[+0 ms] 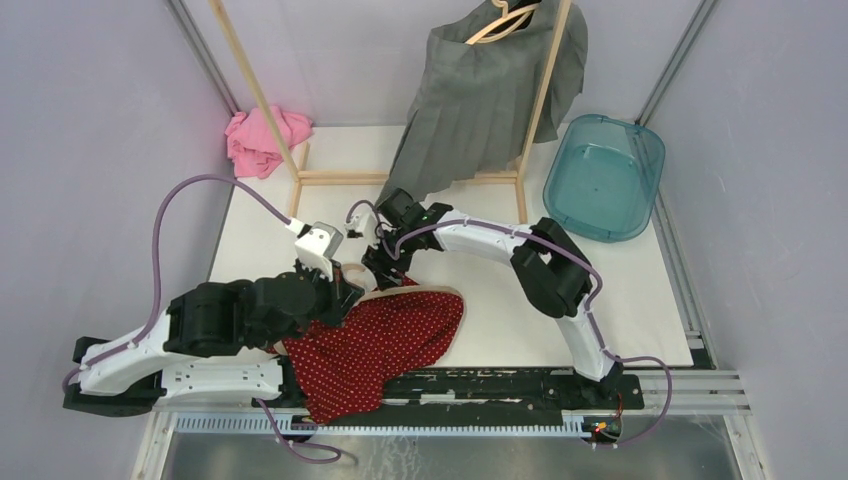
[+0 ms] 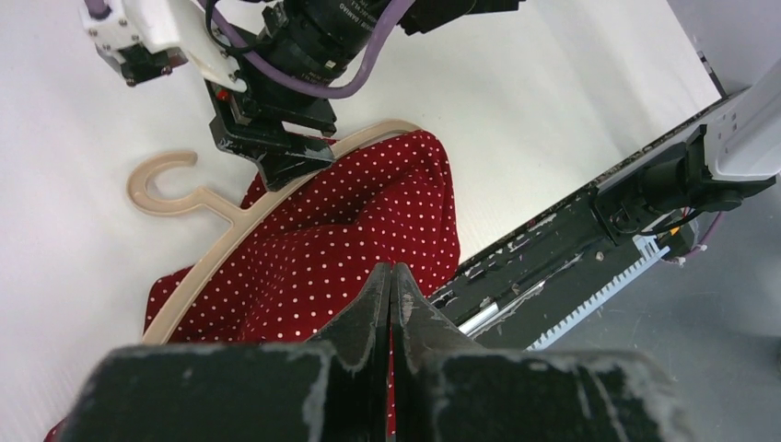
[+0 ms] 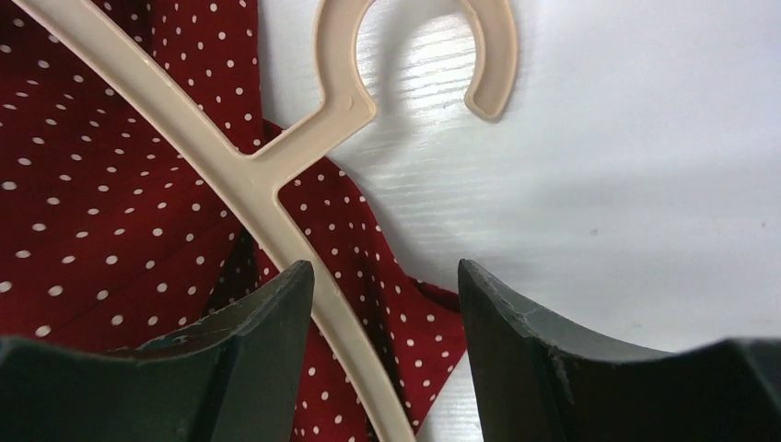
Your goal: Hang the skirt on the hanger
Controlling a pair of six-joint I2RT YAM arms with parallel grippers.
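Note:
The red skirt (image 1: 395, 335) with white dots lies bunched at the table's front edge, partly hanging over it. Across its upper part runs the beige hanger (image 2: 196, 274), its hook (image 2: 152, 193) flat on the table and pointing away from the cloth. My right gripper is open; its fingers stand either side of one hanger arm and the skirt's corner, and the left wrist view also shows them down at the bar. Above the skirt, my left gripper is shut, and nothing shows between its fingertips. The skirt's lower left is hidden by the left arm.
A wooden rack (image 1: 350, 178) stands behind, with a grey skirt (image 1: 465, 110) on another hanger, its hem close to the right arm. A pink cloth (image 1: 265, 142) lies back left and a teal bin (image 1: 605, 222) back right. Bare table (image 1: 590, 300) shows at right.

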